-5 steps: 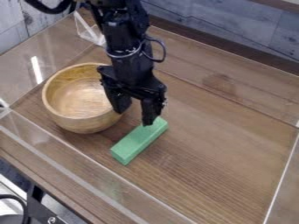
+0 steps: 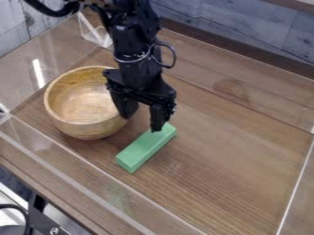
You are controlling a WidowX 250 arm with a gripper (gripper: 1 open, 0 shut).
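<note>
My black gripper (image 2: 141, 116) hangs over the middle of the table, open, with its two fingers apart beside the right rim of a wooden bowl (image 2: 76, 107). Just below and right of the gripper, a flat green rectangular block (image 2: 146, 150) lies diagonally on the tabletop.
The wooden table (image 2: 233, 156) is clear to the right and at the back. Its edges show at the upper right and lower left, where some dark parts and cables are visible.
The arm and gripper have shifted very slightly; the bowl and the green block have stayed in place.
</note>
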